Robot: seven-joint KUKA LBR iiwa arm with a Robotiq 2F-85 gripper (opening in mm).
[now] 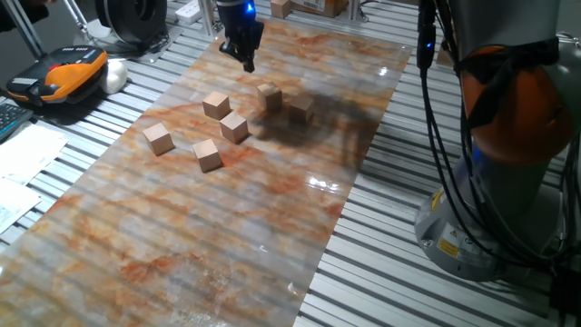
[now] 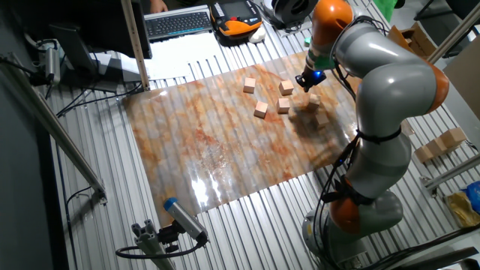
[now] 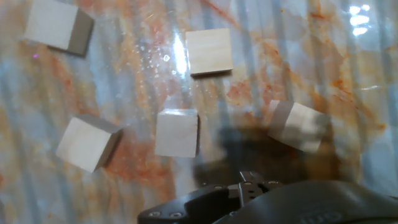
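Observation:
Several plain wooden cubes lie apart on the marbled sheet (image 1: 172, 227). In exterior view 1, the nearest is a front cube (image 1: 207, 155), with a left cube (image 1: 158, 139) beyond it and a middle cube (image 1: 233, 127) to its right. A back cube (image 1: 216, 105) sits behind the middle one. Two more, a lit cube (image 1: 270, 97) and a shaded cube (image 1: 301, 109), are farther right. Above the far part of the sheet hangs my gripper (image 1: 249, 66), clear of every cube. Its fingertips (image 3: 249, 177) look together in the wrist view, with nothing visible between them.
An orange-black teach pendant (image 1: 62, 76) and white papers (image 1: 27, 159) lie left of the sheet. More wooden blocks (image 2: 441, 145) stand on the slatted table behind the arm. The sheet's near half is bare.

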